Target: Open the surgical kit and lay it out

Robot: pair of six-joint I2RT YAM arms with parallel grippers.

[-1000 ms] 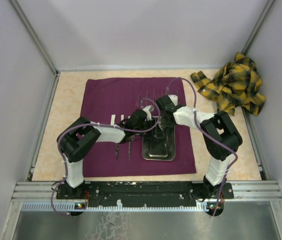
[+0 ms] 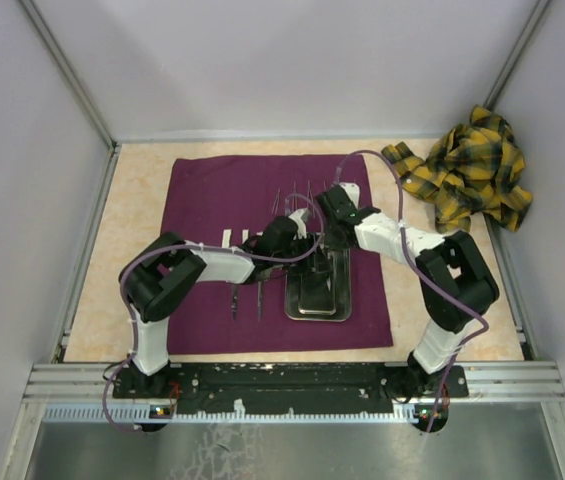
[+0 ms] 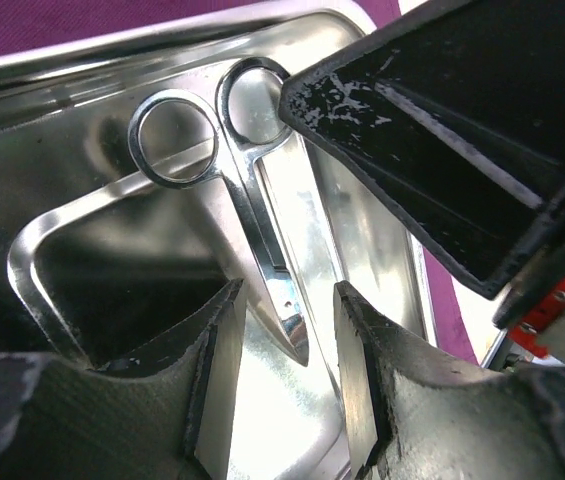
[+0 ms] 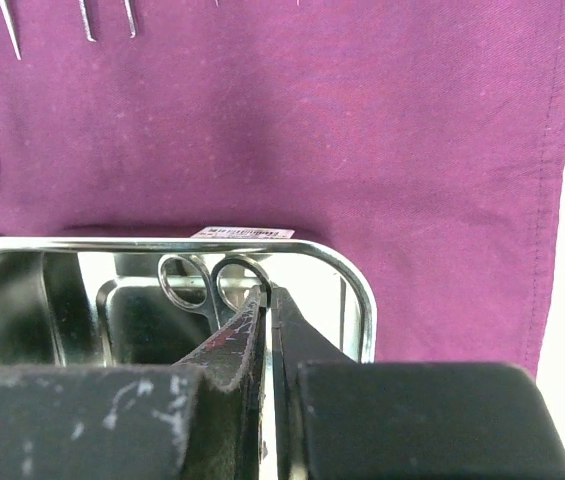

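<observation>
A steel tray (image 2: 317, 310) stands on the purple cloth, holding scissors (image 3: 262, 240) with their rings toward the back. In the left wrist view my left gripper is part open over the scissor blades, one finger either side of the tip; whether it touches them is unclear. My right gripper is shut, its tips at the right scissor ring in the right wrist view; I cannot tell whether they touch it. Its dark body also shows at the upper right of the left wrist view.
Several slim instruments (image 2: 260, 305) lie in rows on the purple cloth (image 2: 202, 190), left of and behind the tray. A yellow-black checked cloth (image 2: 472, 170) is heaped at the back right. The cloth's front strip is clear.
The right arm has shifted slightly to the right over the last second. The left arm has barely moved.
</observation>
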